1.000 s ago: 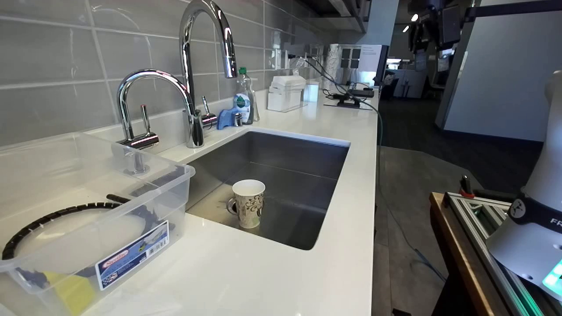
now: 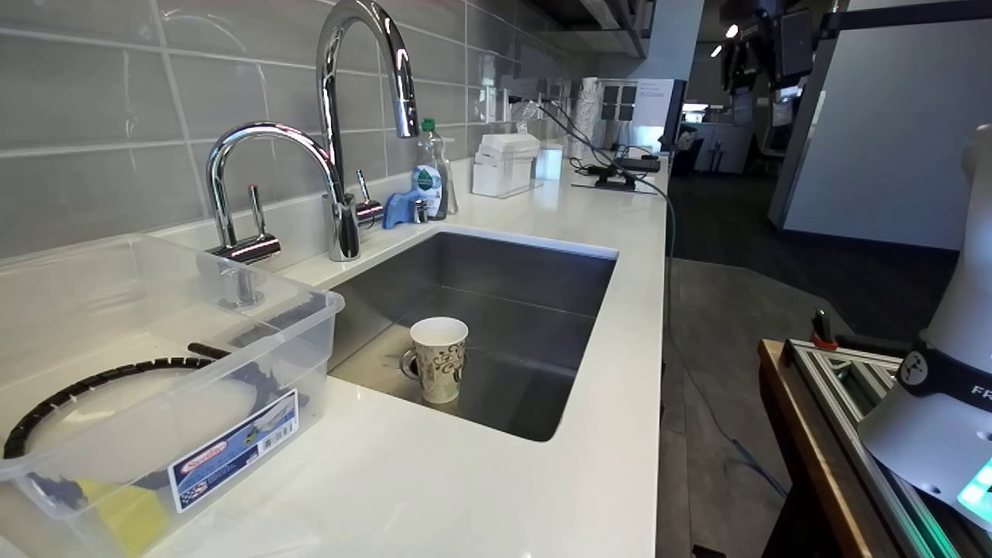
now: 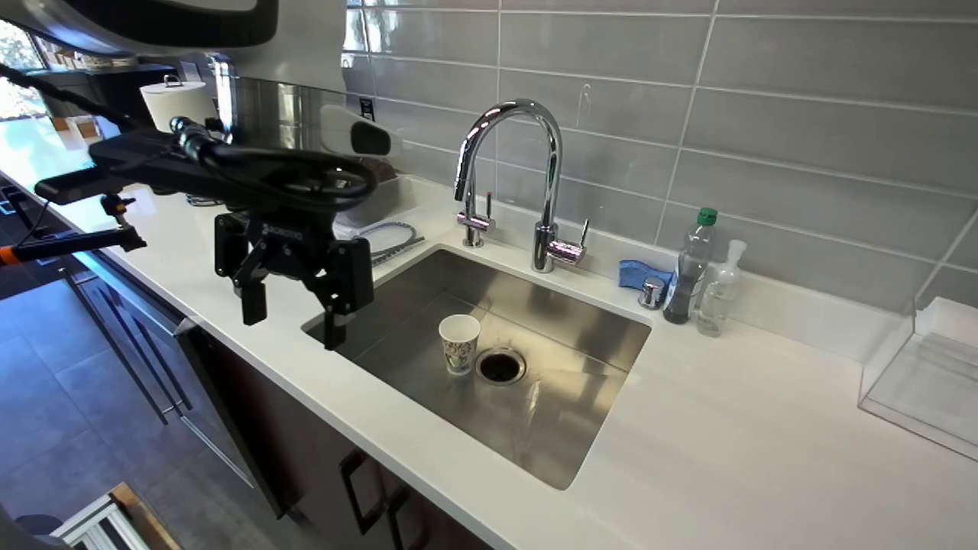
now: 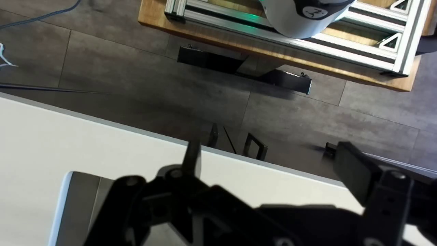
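Note:
A patterned mug [image 2: 441, 361] with a handle stands upright in the steel sink [image 2: 522, 296]. In exterior view 2 the same mug [image 3: 459, 347] is beside the drain [image 3: 500, 367]. My gripper [image 3: 293, 322] is open and empty, high over the counter and left of the mug. The wrist view has the open gripper in its lower half, its fingers wide apart above the counter edge, with no mug in sight. Exterior view 1 catches part of the gripper [image 2: 741, 93] at the top right.
Two chrome faucets rise behind the sink; the tall faucet [image 2: 336, 139] arches over it. A soap bottle [image 3: 691, 266], blue sponge [image 3: 642, 274] and pump bottle [image 3: 720, 292] line the back. A clear plastic bin [image 2: 316, 344] sits left of the sink. The front counter is bare.

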